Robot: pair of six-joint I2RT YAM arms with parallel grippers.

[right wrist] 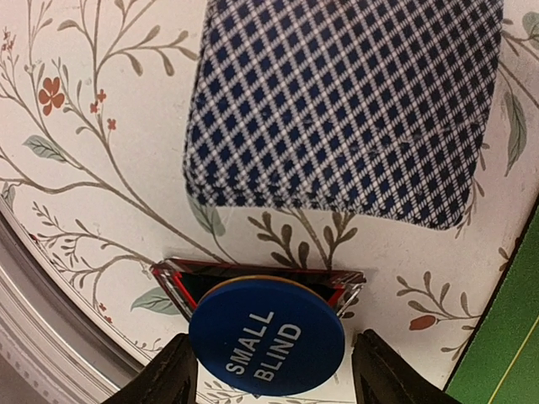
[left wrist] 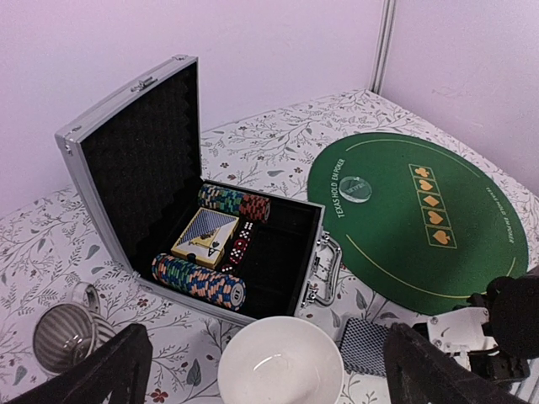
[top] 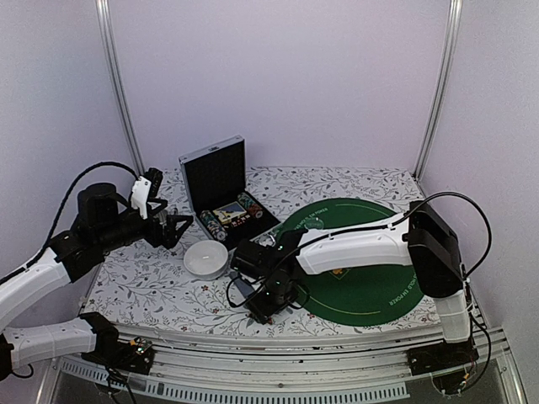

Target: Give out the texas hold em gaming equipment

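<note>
In the right wrist view a blue SMALL BLIND button (right wrist: 268, 337) leans over a clear-walled piece with red and black in it (right wrist: 253, 271). My right gripper has its fingers apart on both sides of the button, and a narrow gap shows at the right finger. A dark checked card deck (right wrist: 341, 109) lies just beyond. Wide open and empty, my left gripper (top: 173, 230) hangs left of the chip case (left wrist: 307, 269). That case holds chip stacks (left wrist: 200, 279), a card pack (left wrist: 205, 236) and red dice (left wrist: 240, 246).
The round green poker mat (left wrist: 396, 261) covers the right of the table, with a clear disc (left wrist: 355, 188) on it. A white bowl (left wrist: 280, 362) stands before the case. At the left is a glass mug (left wrist: 66, 338). My right arm crosses over the mat.
</note>
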